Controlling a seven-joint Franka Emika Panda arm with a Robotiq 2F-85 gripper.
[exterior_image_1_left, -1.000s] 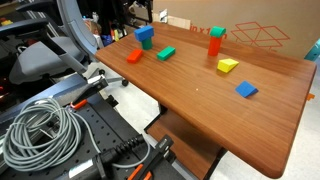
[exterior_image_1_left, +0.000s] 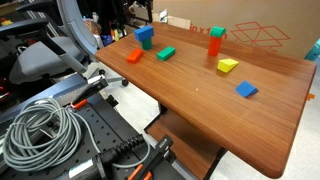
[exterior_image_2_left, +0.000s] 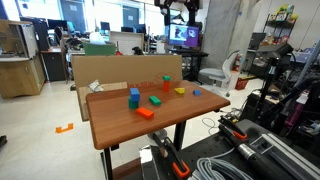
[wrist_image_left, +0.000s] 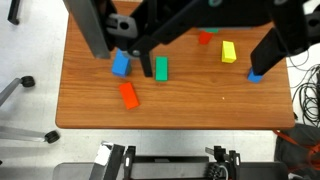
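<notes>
High above the wooden table (exterior_image_1_left: 190, 85) hangs my gripper, open, its dark blurred fingers (wrist_image_left: 262, 55) apart with no block held between them. In exterior view 1, a blue block (exterior_image_1_left: 145, 32) rests on a green block (exterior_image_1_left: 147, 44) at the far left end. Close by lie a flat red block (exterior_image_1_left: 134, 56) and a separate green block (exterior_image_1_left: 166, 53). Farther along, a green block (exterior_image_1_left: 218, 32) tops an upright red block (exterior_image_1_left: 214, 47). A yellow block (exterior_image_1_left: 227, 65) and a blue block (exterior_image_1_left: 246, 89) lie singly. In the wrist view the fingers partly cover the tabletop.
Black rails (exterior_image_1_left: 120, 152) and a coiled grey cable (exterior_image_1_left: 45, 140) sit beside the table's long edge. A brown panel (exterior_image_2_left: 120, 70) stands behind the table. Much of the tabletop's right end in exterior view 1 is bare.
</notes>
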